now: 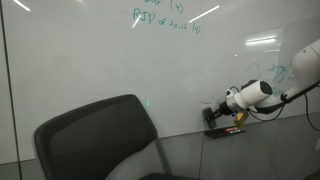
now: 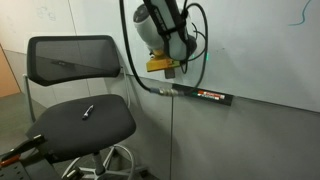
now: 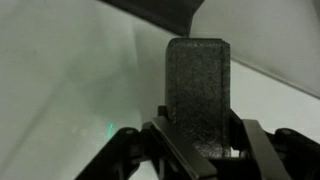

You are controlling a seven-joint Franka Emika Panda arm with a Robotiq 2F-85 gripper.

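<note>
A dark grey felt eraser [image 3: 198, 90] fills the middle of the wrist view, with my gripper shut on its lower end. In exterior view 1, the eraser [image 1: 209, 117] is close to the whiteboard's lower edge, just above and left of the marker tray [image 1: 230, 131]. The whiteboard [image 1: 90, 60] carries green writing at its top. From the second exterior view, my gripper [image 2: 166, 68] hangs low before the board, left of the tray [image 2: 210, 96]. Whether the eraser touches the board or tray, I cannot tell.
A black office chair [image 2: 85, 130] stands to the left, with a pen [image 2: 88, 112] lying on its seat. The tray holds small red-and-black items. A grey wall [image 2: 240, 140] lies below the board.
</note>
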